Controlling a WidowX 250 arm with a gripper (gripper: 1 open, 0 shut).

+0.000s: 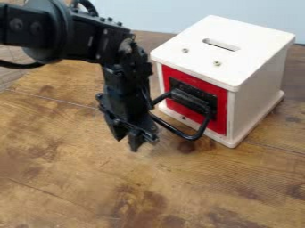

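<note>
A white wooden box (244, 53) stands at the right, with a red front panel (216, 92) carrying a black mechanism and a black loop handle (191, 134) that sticks out toward the front left. My black gripper (136, 134) points down just left of the handle, its upper part overlapping the handle's left end in the view, so whether they touch is unclear. The fingertips hang above the table, and I cannot make out how far apart they stand.
The wooden table (143, 191) is clear in front and to the left. A pale wall (155, 13) runs behind the box.
</note>
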